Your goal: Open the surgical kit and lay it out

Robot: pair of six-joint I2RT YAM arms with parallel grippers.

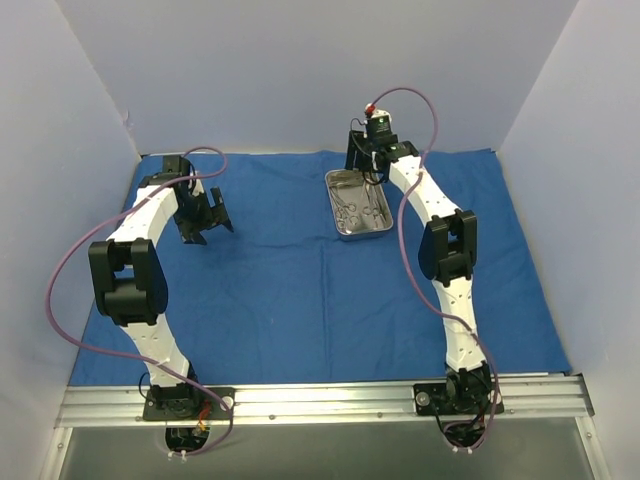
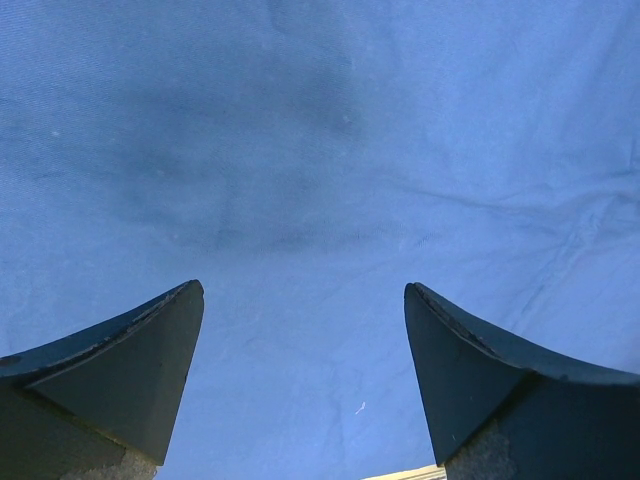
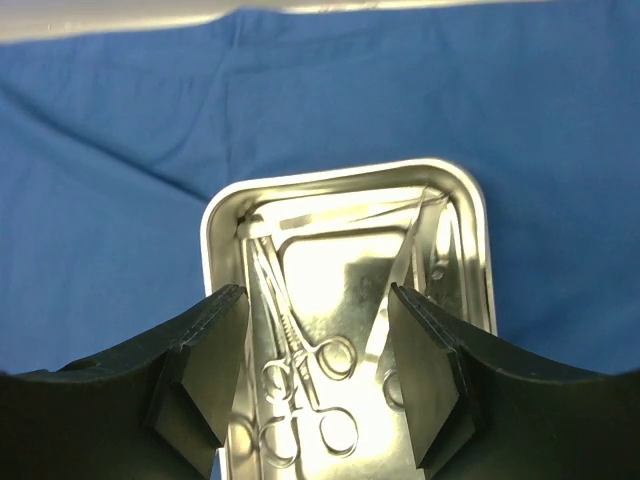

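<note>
A shiny metal tray [image 1: 345, 235] rests on the blue cloth at the back, right of centre, its inside uncovered. Scissor-like instruments [image 3: 290, 350] with ring handles lie along its left side in the right wrist view. Slim tweezers [image 3: 405, 260] lean on the right, their lower part partly hidden by a finger. My right gripper is open above the tray's back end, nothing between its fingers. Over bare cloth at the left, my left gripper also stands open and empty.
Blue cloth [image 1: 240, 310] covers the table, with wide clear room in the middle and front. Grey walls [image 1: 290, 80] close off the back and sides. Purple cables [image 1: 403, 235] loop along both arms.
</note>
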